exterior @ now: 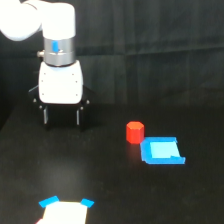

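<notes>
My gripper (62, 118) hangs at the left over the black table, pointing down. Its two thin dark fingers stand well apart, so it is open, and nothing shows between them. A red hexagonal block (135, 132) sits right of the middle, clear of the gripper. Just beyond it to the lower right lies a pale blue square bordered with blue tape (177, 160). Nothing is seen on that square.
At the bottom edge a white piece (66, 213) with blue tape at its corners is partly cut off, with a small bit of red at its left side. The table (90, 165) between is bare. Dark curtains (150, 60) hang behind.
</notes>
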